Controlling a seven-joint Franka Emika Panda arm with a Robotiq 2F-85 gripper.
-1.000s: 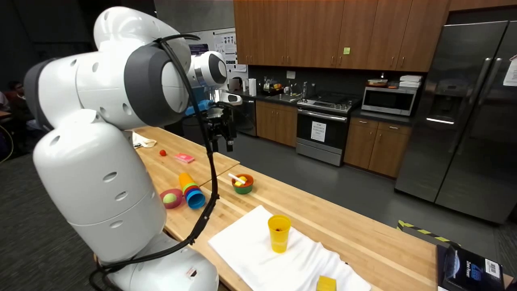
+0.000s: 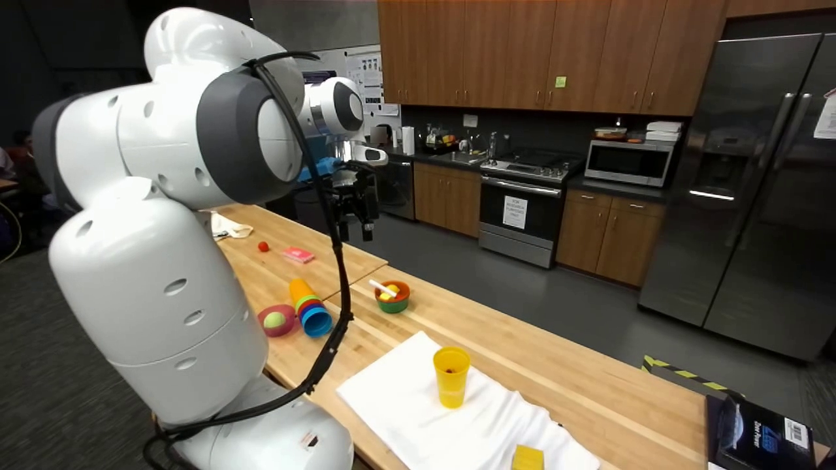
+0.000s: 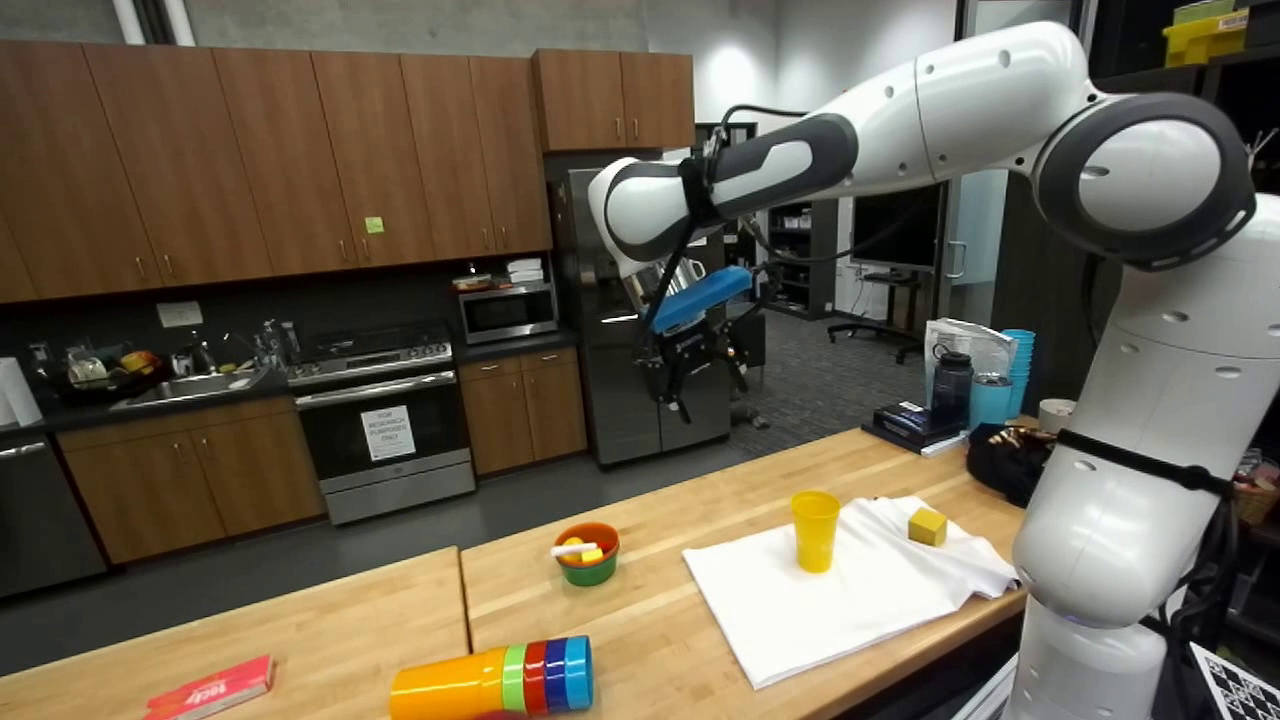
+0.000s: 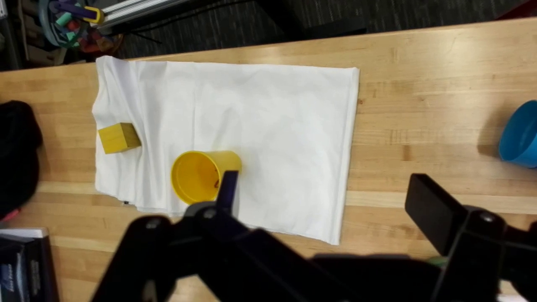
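A yellow cup stands upright on the white cloth, with something small and dark red inside it. Beside it on the cloth's rumpled end lies a yellow block. My gripper hangs high above the table, its fingers wide apart and nothing between them; in the second exterior view the gripper is well clear of every object. A bowl, orange above and green below, holds yellow pieces and a white stick.
Nested coloured cups lie on their side near a pink bowl holding a pale green ball. Further off are a pink box and a red ball. A black box sits at the table's far end. Bare wood surrounds the cloth.
The arm has shifted very slightly to the left in the first exterior view, and the gripper with it. The objects on the table have stayed where they were.
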